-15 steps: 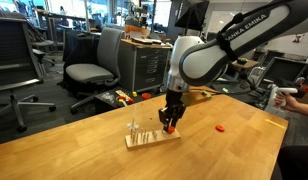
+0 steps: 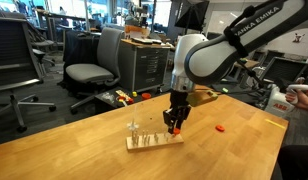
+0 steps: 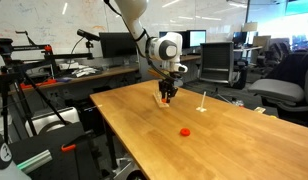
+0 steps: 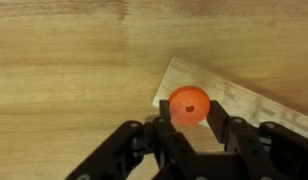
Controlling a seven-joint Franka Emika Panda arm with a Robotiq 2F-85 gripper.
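A round orange-red piece [image 4: 189, 105] sits between the fingertips in the wrist view, and my gripper is shut on it. Below it lies a pale wooden board [image 4: 229, 92], running off toward the lower right. In exterior view 1 the board [image 2: 144, 144] carries several thin upright pegs, and my gripper [image 2: 175, 122] is at its right end with the red piece [image 2: 175, 130] low in its fingers. Whether the piece touches the board or a peg cannot be told.
Another red piece [image 2: 220, 128] lies on the table right of the board; exterior view 2 shows a red piece [image 3: 185, 132] on open tabletop. A thin white upright object [image 3: 203, 101] stands on the table. Much of the wooden table [image 2: 69, 140] is clear. Office chairs stand beyond.
The gripper and red piece have shifted slightly to the right at the board's right end. The board has stayed in place.
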